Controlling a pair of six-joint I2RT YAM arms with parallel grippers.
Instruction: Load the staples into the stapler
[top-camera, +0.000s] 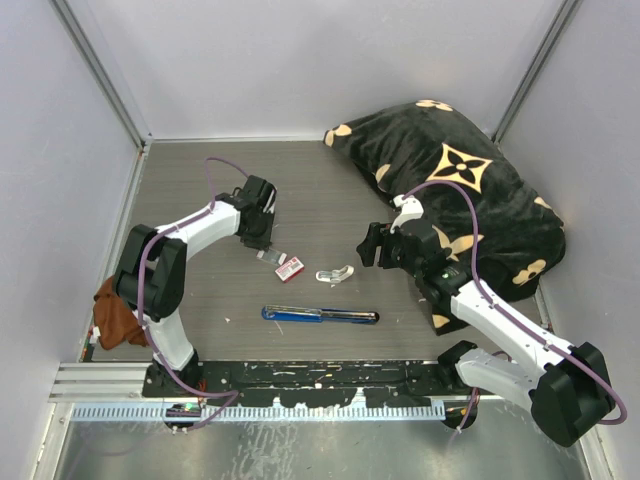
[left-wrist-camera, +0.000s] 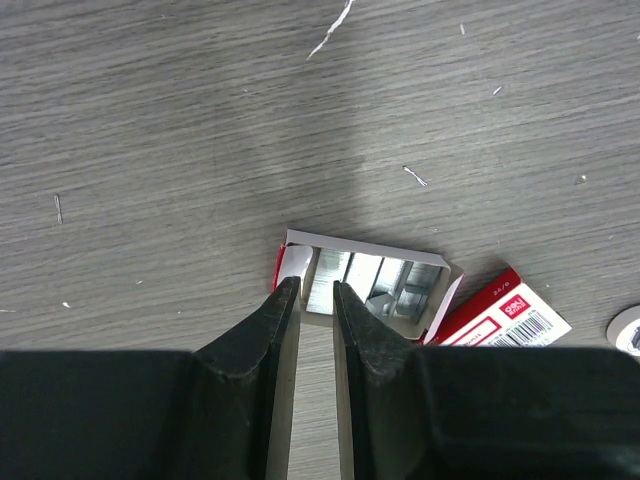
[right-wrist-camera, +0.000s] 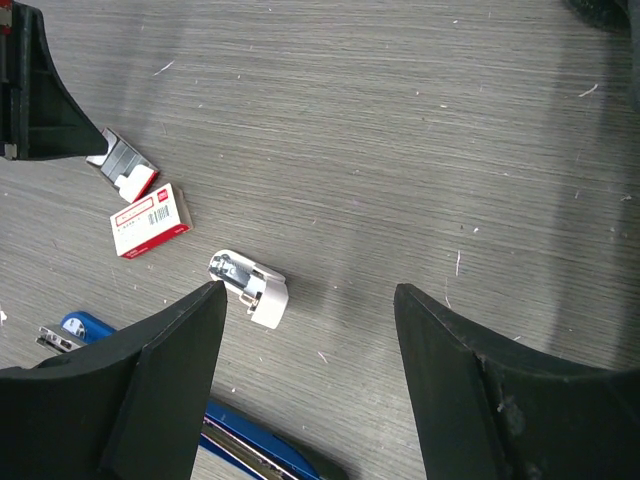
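Observation:
A blue stapler (top-camera: 320, 315) lies opened out flat near the front of the table. Behind it, a small open tray of staples (left-wrist-camera: 385, 262) sits beside its red and white box sleeve (top-camera: 289, 269). My left gripper is over the tray, pointing down, its fingers part open with a narrow gap and nothing held. Whether the fingertips touch the staples cannot be told. My right gripper stands wide open and empty above the table, to the right of a small white and metal staple remover (right-wrist-camera: 250, 287).
A dark patterned cushion (top-camera: 460, 180) fills the back right, close to the right arm. On the left edge lies a brown cloth (top-camera: 122, 317). Loose single staples (left-wrist-camera: 414, 176) are scattered about. The table's back middle is clear.

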